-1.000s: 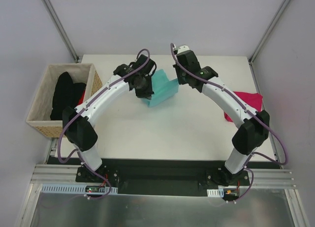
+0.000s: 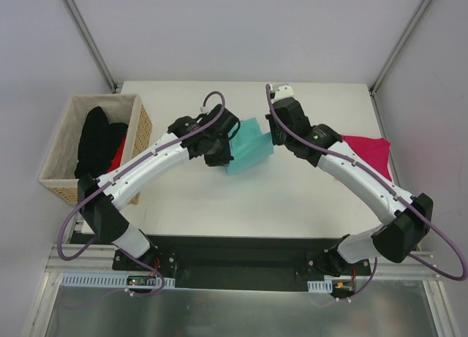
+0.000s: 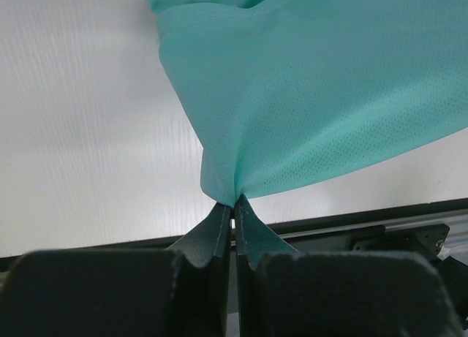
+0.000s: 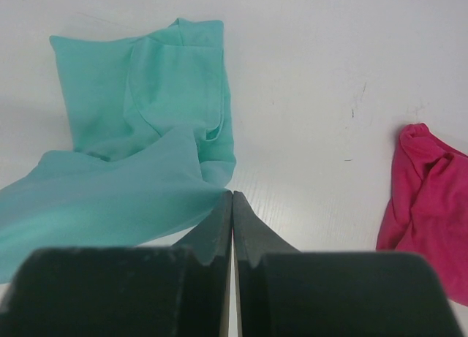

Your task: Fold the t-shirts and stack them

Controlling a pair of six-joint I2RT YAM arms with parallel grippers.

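Observation:
A teal T-shirt point(image 2: 251, 147) is stretched between my two grippers over the middle of the white table. My left gripper is shut on its corner, the cloth bunched at the fingertips. My right gripper is also shut, with the shirt's edge at its fingertips. In the right wrist view the back part of the shirt point(image 4: 168, 81) lies on the table, rumpled, with the raised part in front of it.
A red-pink cloth point(image 2: 365, 154) lies at the table's right edge. A wicker basket point(image 2: 55, 169) with dark and red cloths stands at the left. The table point(image 2: 219, 205) is clear in front of the shirt.
Both grippers have moved toward the front of the table, drawing the teal shirt with them.

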